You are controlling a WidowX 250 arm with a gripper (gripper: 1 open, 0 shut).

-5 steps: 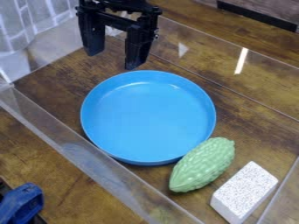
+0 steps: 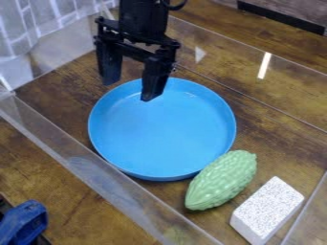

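My black gripper [image 2: 132,70] hangs at the upper middle, over the back rim of an empty blue plate [image 2: 163,134]. Its two fingers are spread apart, with nothing visible between them. At the lower right a green, bumpy vegetable-like object [image 2: 220,180] lies beside the plate, and right of that a white block [image 2: 266,211] lies on the wooden surface.
A blue object [image 2: 18,230] is at the lower left corner, beyond a clear plastic edge. Clear walls run along the left and right. Bare wood is free right of the plate and at the back.
My gripper has moved down toward the viewer and slightly right, from behind the plate to over its back rim. The objects on the surface have not moved.
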